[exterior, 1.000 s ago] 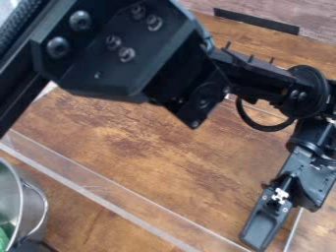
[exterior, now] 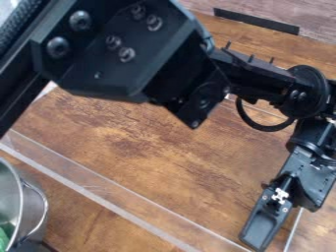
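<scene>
My black arm (exterior: pixel 125 49) reaches from the upper left across the top of the view and bends down at the right. The gripper (exterior: pixel 269 217) points down at the lower right, low over the wooden floor near a clear strip. It looks shut, and nothing shows between its fingers.
A steel pot (exterior: pixel 27 207) with a handle and something green inside stands at the lower left edge. The wooden surface (exterior: pixel 164 162) in the middle is clear, crossed by a long clear strip at the lower left. A dark bar (exterior: pixel 256 22) lies at the back.
</scene>
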